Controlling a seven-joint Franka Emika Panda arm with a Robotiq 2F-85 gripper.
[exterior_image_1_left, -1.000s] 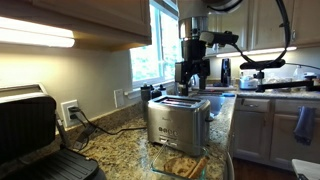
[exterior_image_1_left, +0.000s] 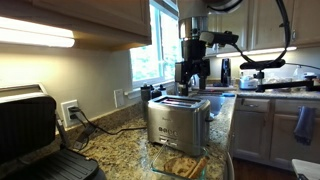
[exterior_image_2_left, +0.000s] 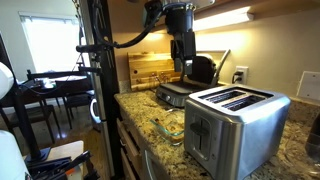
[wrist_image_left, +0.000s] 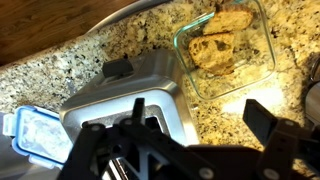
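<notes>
A silver two-slot toaster (exterior_image_1_left: 178, 124) stands upright on the speckled counter, its slots facing up. Directly in front of it in exterior view 1 is a clear glass dish (exterior_image_1_left: 160, 157) with browned bread pieces inside. From the wrist, the bread (wrist_image_left: 212, 52) lies in the dish at upper right, while the toaster (wrist_image_left: 110, 96) fills the lower left. My gripper (exterior_image_1_left: 194, 82) hangs over the toaster with fingers pointing down. Its fingers are wide open in the wrist view, with nothing held between them; one finger overlaps the toaster's top there.
A dark contact grill (exterior_image_1_left: 28, 130) occupies the counter's near left, by a wall outlet (exterior_image_1_left: 70, 112) with a plugged cord. Left of the toaster, in the wrist view, is a blue-edged clear container (wrist_image_left: 42, 135). Cabinets overhang the left side; the counter's open edge lies right.
</notes>
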